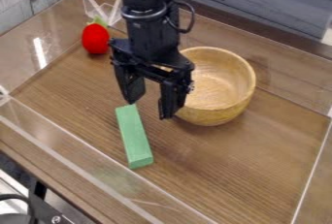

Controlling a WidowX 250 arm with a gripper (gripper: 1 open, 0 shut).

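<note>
The black gripper (149,92) hangs over the middle of the table, open, with two prongs pointing down. Just below and left of it a light green bar (134,136) lies lengthwise on the wood. To its right is a tan round bowl (231,78), partly behind the arm. A red egg-shaped object (95,38) lies at the back left; a whitish item (101,8) behind it is too small to identify.
The wooden table (240,170) has free room at the front right and at the left. Pale walls or ledges edge the back, and a dark cable shows at the lower left corner.
</note>
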